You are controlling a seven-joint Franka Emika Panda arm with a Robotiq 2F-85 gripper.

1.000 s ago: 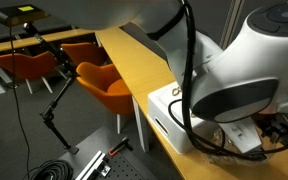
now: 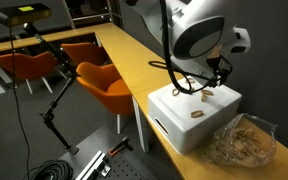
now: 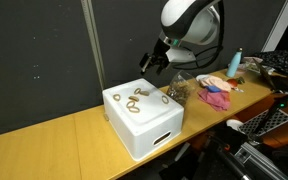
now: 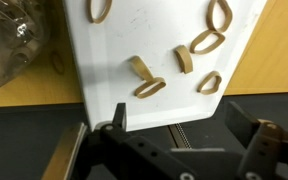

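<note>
Several tan rubber bands (image 4: pixel 150 88) lie spread over the top of a white box (image 4: pixel 119 30); some lie flat as loops, while one band (image 4: pixel 184 60) shows its side edge-on. My gripper is open above the box, its dark fingers (image 4: pixel 114 150) spread at the bottom of the wrist view. No object shows between them. Exterior view 2 has the gripper (image 3: pixel 155 66) hanging over the box's far side, clear of the bands. A clear plastic bag (image 2: pixel 242 145) with tan contents rests beside the box on the wooden table.
Beyond the bag are a pink cloth (image 3: pixel 214 85), a bottle (image 3: pixel 234 63) and other clutter. The wooden table (image 3: pixel 44 130) is bare on the box's other side. Orange chairs (image 2: pixel 104 85) stand off the table's edge.
The arm has drawn back from over the plastic bag to above the white box, leaving the bag and the bands on the box in clearer view.
</note>
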